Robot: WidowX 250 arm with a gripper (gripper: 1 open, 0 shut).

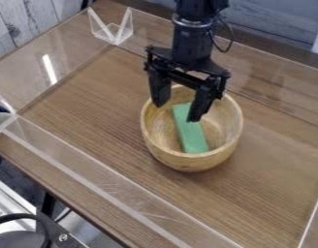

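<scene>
A green oblong block [192,137] lies inside a round tan bowl [209,155] near the middle of the table. My black gripper [178,104] hangs over the back half of the bowl, its fingers spread open to either side above the block's far end. I see nothing held between them.
A small clear, angular object [112,24] sits at the back left. Clear strips run along the table [84,97] at the left. Dark cabling lies at the bottom left corner. The table to the left and right of the bowl is bare.
</scene>
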